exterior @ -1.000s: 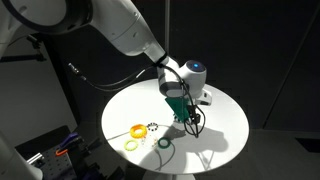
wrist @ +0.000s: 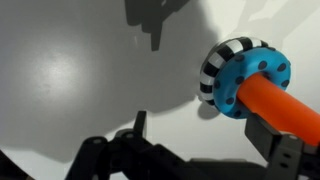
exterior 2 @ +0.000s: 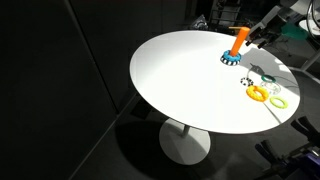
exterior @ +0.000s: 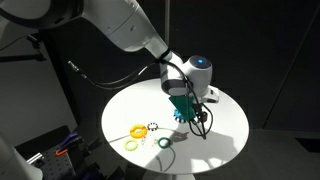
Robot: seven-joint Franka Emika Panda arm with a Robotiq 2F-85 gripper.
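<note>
An orange post fills the right of the wrist view, with a blue dotted ring around its base. A black-and-white striped ring shows at the edge beneath the blue one. My gripper stands open above the table, the fingers wide apart and bare white tabletop visible between them. Its right finger overlaps the post in the picture; whether they touch I cannot tell. From exterior view 2, the post and blue ring appear near the table's far right edge.
Loose rings lie on the white table: orange, yellow-green, dark green and a beaded black-and-white one. A pale ring lies among them. Much of the table's left side in that view is clear.
The arm's end has shifted slightly right and up in exterior view 1. More of the blue ring shows there now. The loose rings have stayed in place.
</note>
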